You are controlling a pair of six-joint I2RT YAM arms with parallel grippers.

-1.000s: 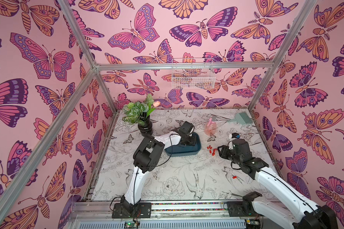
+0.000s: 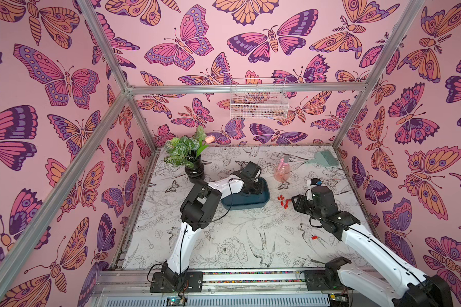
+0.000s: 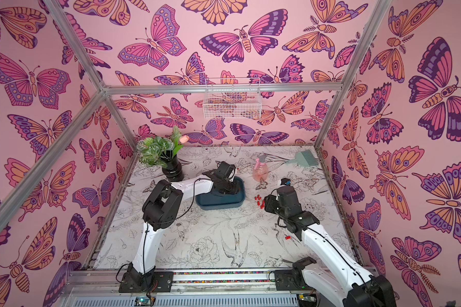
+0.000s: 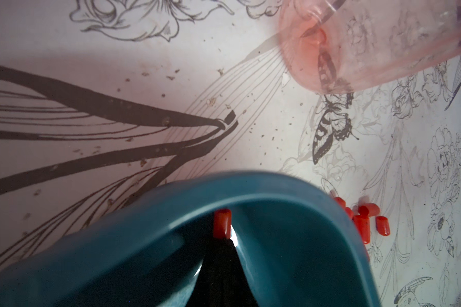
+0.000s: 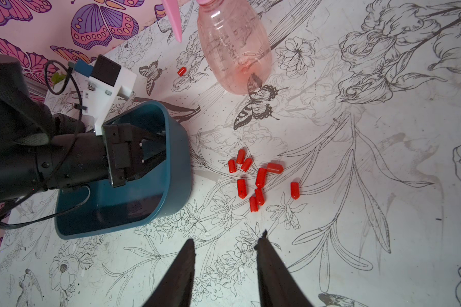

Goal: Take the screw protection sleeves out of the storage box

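In the left wrist view a blue storage box [image 4: 312, 235] holds a red sleeve [image 4: 221, 223] against its inner wall. My left gripper is inside the box, shut, its tips right at that sleeve; whether they touch cannot be told. Several red sleeves [image 5: 261, 177] lie loose on the table to the right of the box. My right gripper hangs over the table to the right of them, fingers apart with nothing between.
A pink translucent bottle [image 2: 281, 171] stands behind the sleeves. A potted plant [image 2: 192, 153] is at the back left, a teal flat object [image 2: 322, 158] at the back right. One stray red piece [image 2: 314, 237] lies near the front right; the front middle is clear.
My left arm has shifted very slightly to the right over the last second. Otherwise nothing visibly differs.
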